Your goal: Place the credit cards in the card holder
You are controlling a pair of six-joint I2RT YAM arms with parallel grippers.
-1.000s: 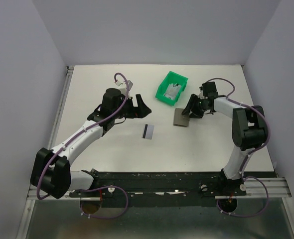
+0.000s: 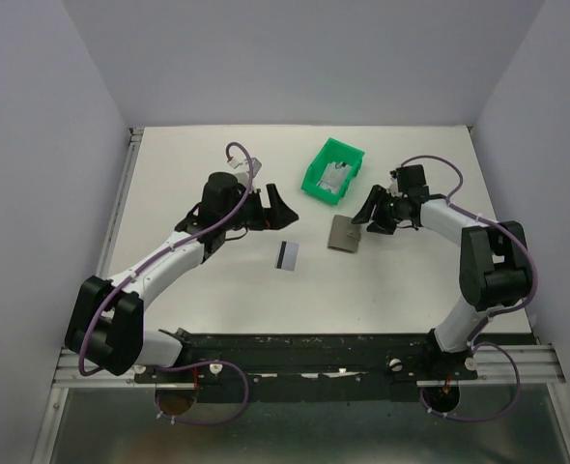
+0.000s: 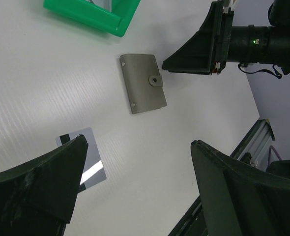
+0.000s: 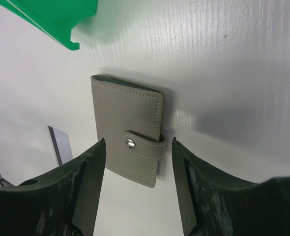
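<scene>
A grey card holder [image 2: 343, 234] with a snap strap lies closed on the table, also seen in the right wrist view [image 4: 123, 118]. A card with a dark stripe [image 2: 287, 255] lies left of it, face down [image 3: 88, 152]. My left gripper [image 2: 275, 208] hangs open above and left of that card, nothing between its fingers. My right gripper [image 2: 372, 215] is just beside the card holder at its right, open, its fingertips [image 4: 98, 150] showing level with the strap, one to each side, in the right wrist view.
A green tray [image 2: 319, 169] with clear contents stands at the back. The table around the card and holder is clear, with the front edge below.
The card holder has shifted slightly left. My right gripper has moved a little and its arm has shifted right. The left arm is nearly still.
</scene>
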